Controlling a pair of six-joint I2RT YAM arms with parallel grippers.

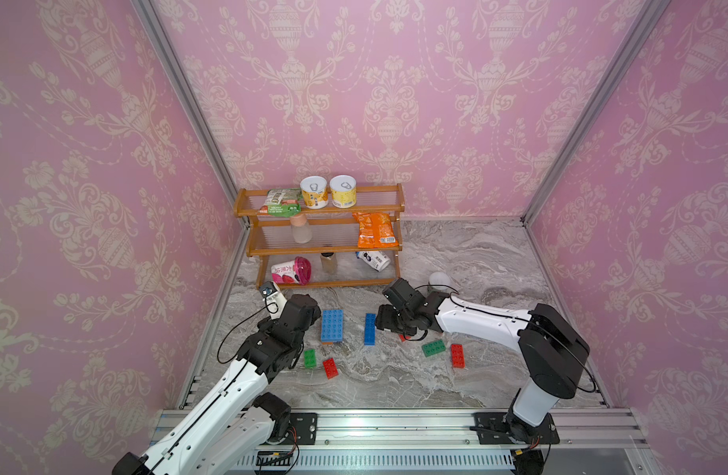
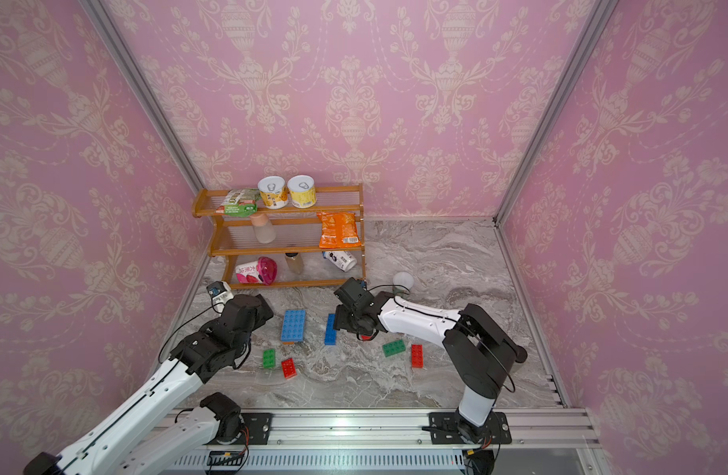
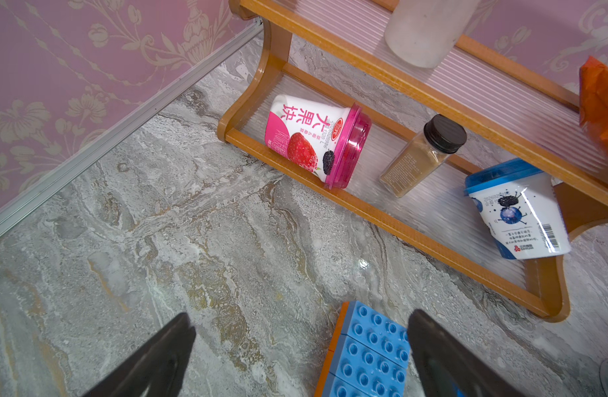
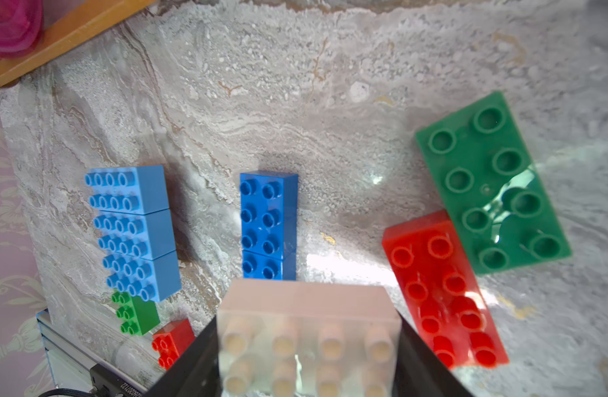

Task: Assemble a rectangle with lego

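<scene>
In the right wrist view, my right gripper is shut on a pale beige brick (image 4: 307, 301), held studs up above the table. Beyond it stand dark blue bricks (image 4: 267, 225) in a line, a seam between them. Light blue bricks (image 1: 331, 324) sit side by side on an orange layer, left of the dark blue ones. My left gripper stands open and empty, up and left of that block. Small green (image 1: 310, 358) and red (image 1: 330, 368) bricks lie near the front. On the right lie a green brick (image 4: 492, 182), a red brick (image 4: 446, 291) touching or close to it, and another red brick (image 1: 457, 355).
A wooden shelf (image 1: 324, 251) with cans, cups, a jar and packets stands at the back left. A white round object (image 1: 440, 281) is behind the right arm. Bare marble table (image 1: 474, 253) spreads at the back right.
</scene>
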